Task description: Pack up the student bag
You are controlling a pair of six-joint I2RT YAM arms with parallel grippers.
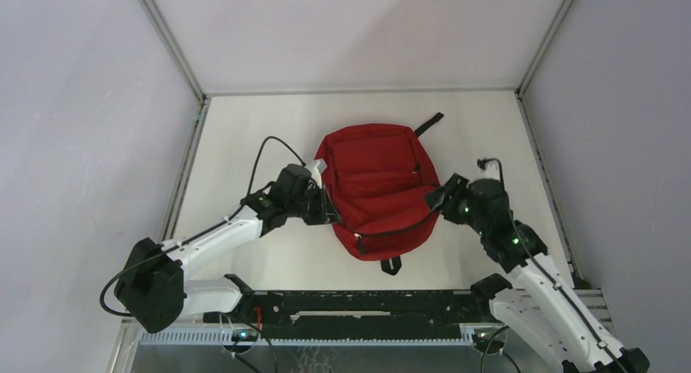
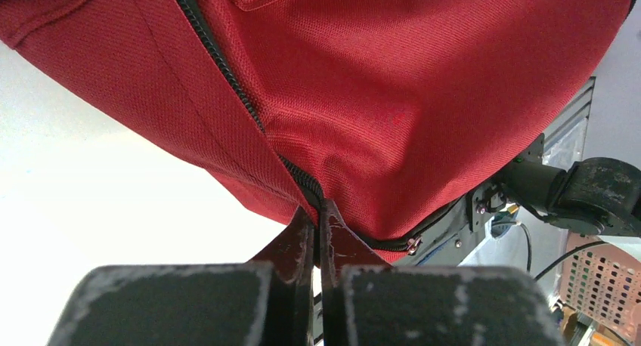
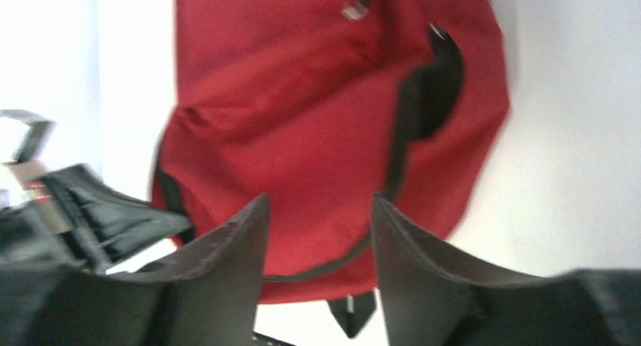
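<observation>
The red student bag (image 1: 379, 165) lies on the white table, its slanted front opening mostly covered by cloth. At the bag's left edge my left gripper (image 1: 337, 218) is shut. In the left wrist view a fold of red cloth beside the black zipper (image 2: 219, 55) runs into its fingertips and looks pinched there. My right gripper (image 1: 432, 199) is over the bag's right side. In the right wrist view its fingers (image 3: 246, 236) stand apart with nothing between them, above the cloth. A dark gap (image 3: 438, 97) shows at the opening's right end; the contents are hidden.
A black strap (image 1: 429, 124) sticks out at the bag's upper right, and a short black tab (image 1: 391, 265) at its front. The white table (image 1: 244, 137) is bare around the bag. Walls enclose the sides and back.
</observation>
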